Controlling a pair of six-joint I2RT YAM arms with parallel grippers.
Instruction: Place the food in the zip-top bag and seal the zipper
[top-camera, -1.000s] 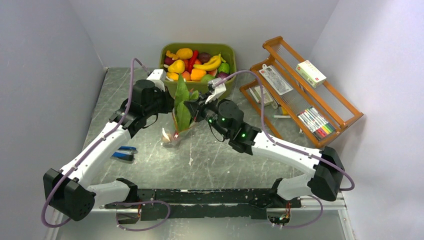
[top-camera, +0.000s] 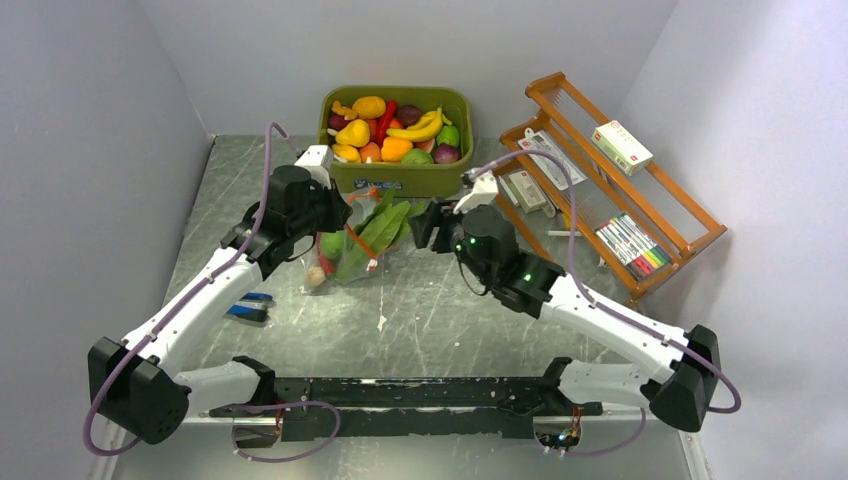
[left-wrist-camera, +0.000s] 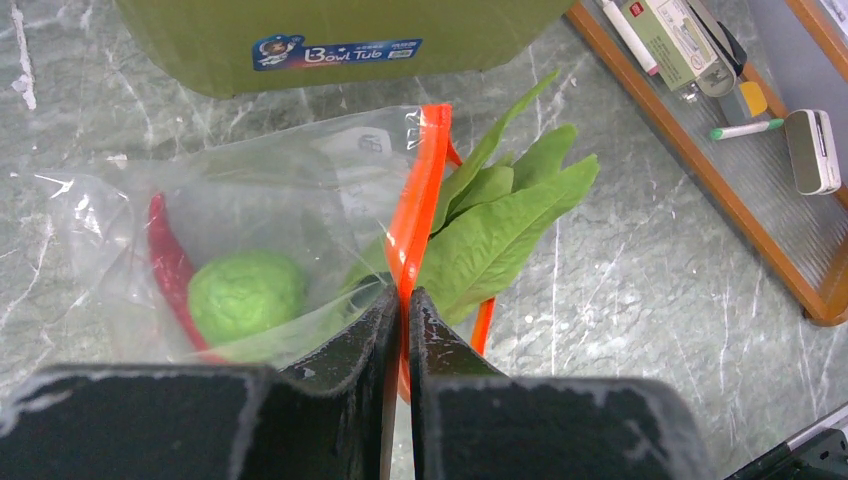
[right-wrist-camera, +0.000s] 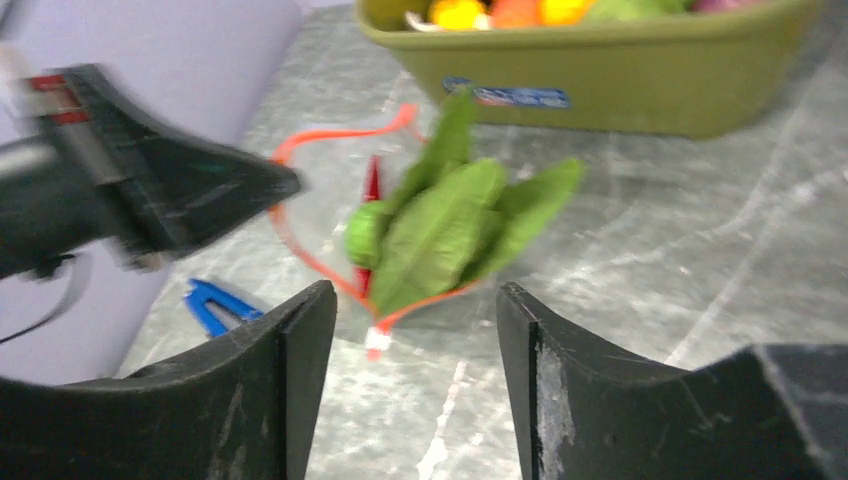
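The clear zip top bag lies on the table with its orange-edged mouth facing right. My left gripper is shut on that orange edge. Through the plastic show a green round vegetable and a red pepper. The leafy green vegetable is partly in the bag; its leaves stick out past the mouth onto the table side. My right gripper stands open, clear of the leaves, with nothing between its fingers. In the top view it hangs right of the bag.
Behind the bag stands an olive tub heaped with fruit and vegetables. A wooden rack with boxes and pens is at the right. A blue-handled tool lies at left. The front middle table is clear.
The right gripper was shut on the leafy vegetable; it lowered the leaves into the bag's mouth, opened, and drew back to the right. The left gripper keeps the bag edge.
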